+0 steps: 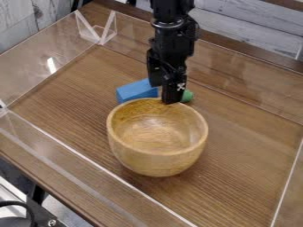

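The black gripper (166, 87) hangs from the arm (172, 44) at top centre, just above the back rim of a large tan bowl (158, 142). A blue block (135, 90) lies left of the gripper, behind the bowl. A small green object (187, 95) is partly hidden to the gripper's right. The fingers are open; whether anything lies between them is hard to make out.
The wooden table (243, 151) is bare to the right and left of the bowl. A clear plastic wall (35, 142) runs along the left edge.
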